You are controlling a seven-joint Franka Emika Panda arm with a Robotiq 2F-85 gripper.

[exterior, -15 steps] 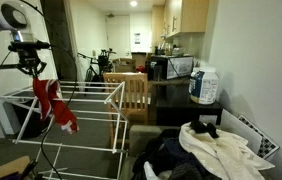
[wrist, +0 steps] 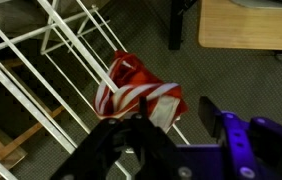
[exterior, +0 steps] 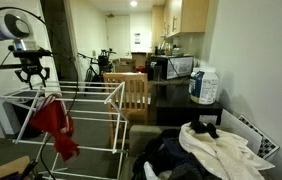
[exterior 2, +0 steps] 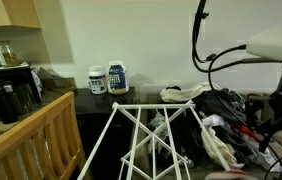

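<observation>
A red cloth with white stripes [exterior: 57, 125] is falling by the left part of the white drying rack [exterior: 86, 115]. In the wrist view the same cloth [wrist: 131, 82] is bunched beside the rack's bars [wrist: 66, 50], beyond my fingertips. My gripper [exterior: 32, 74] is above the rack and above the cloth, clear of it. Its two dark fingers stand apart in the wrist view, and the gripper has nothing held between them. The cloth's far side is hidden.
A wooden chair [exterior: 131, 98] stands behind the rack. To the right, a dark pile of clothes [exterior: 171, 158] and a cream cloth [exterior: 221, 150] lie heaped. White tubs [exterior 2: 98, 80] stand on a dark surface by the wall.
The red cloth was hanging from my gripper and has come away from it, dropping lower past the rack's bars toward the floor. My gripper stays above, now apart from the cloth.
</observation>
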